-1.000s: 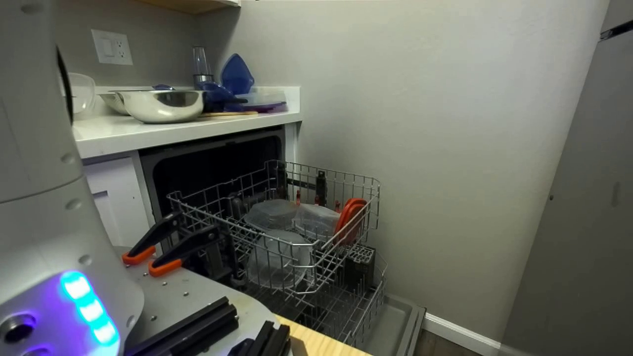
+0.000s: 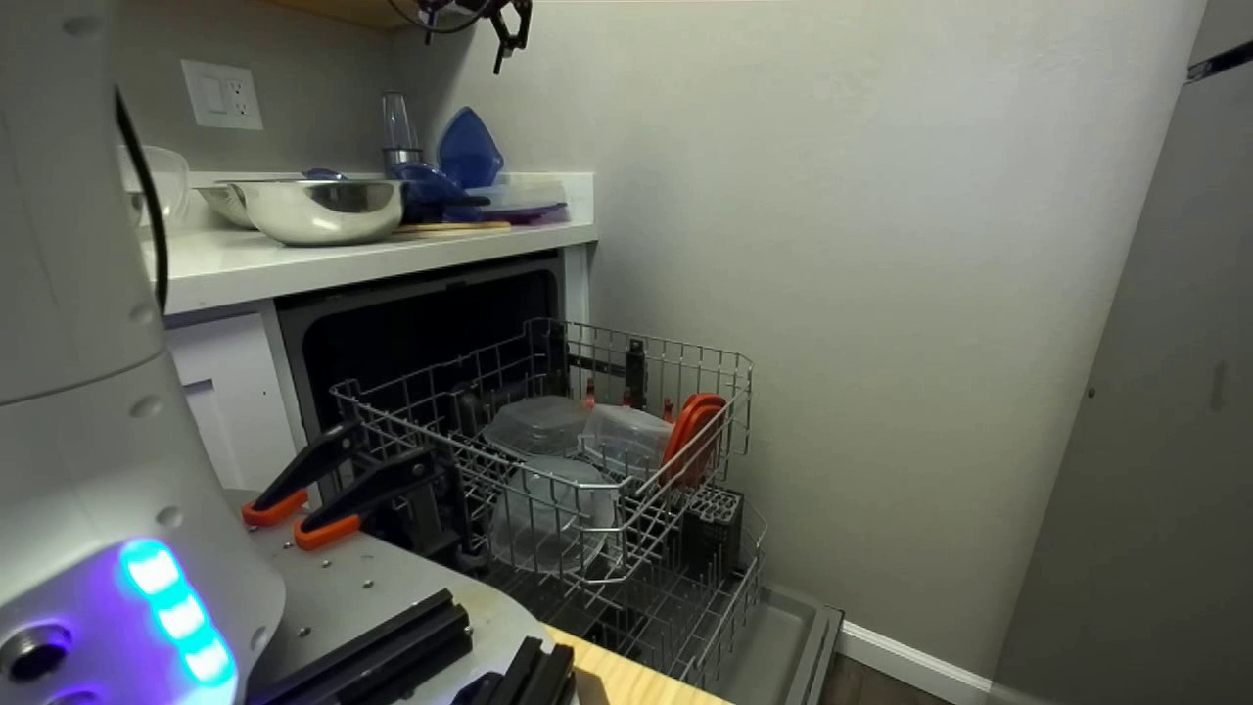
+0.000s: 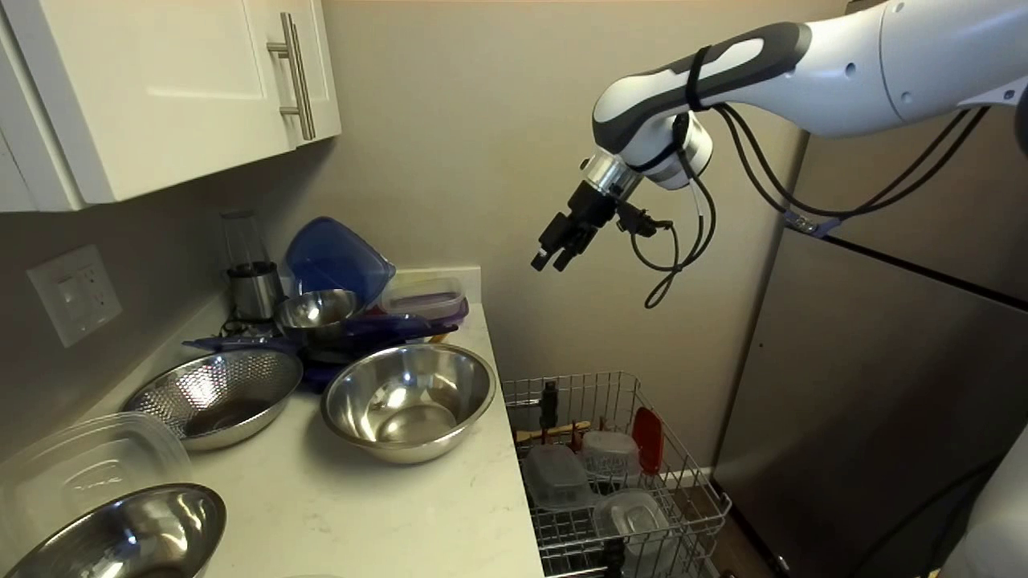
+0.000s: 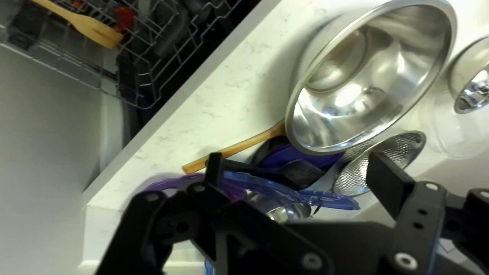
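Observation:
My gripper [image 3: 551, 258] hangs in the air before the back wall, right of the counter and above the dishwasher's upper rack [image 3: 626, 377]. In the wrist view its fingers [image 4: 389, 183] stand wide apart, open, with nothing held. Seen beyond them on the counter are a large steel bowl [image 4: 394, 91], a wooden utensil handle [image 4: 233, 147], blue lids [image 4: 270, 185] and a perforated steel colander [image 4: 357, 176]. Clear plastic containers [image 2: 546, 423] and a red item [image 2: 695, 429] sit in the upper rack. A wooden spoon [image 4: 94, 28] lies in that rack too.
The counter front [image 3: 525, 482] is bare beside the big bowl. An upper cabinet [image 3: 193, 87] overhangs the left side. A second steel bowl [image 3: 125, 535], a clear lid [image 3: 91, 462] and a blender cup [image 3: 252, 279] stand along the counter. A fridge [image 3: 867, 385] is at right.
My gripper has come into exterior view 1 at the top, where it was out of sight a second ago. The rack and counter items look unmoved.

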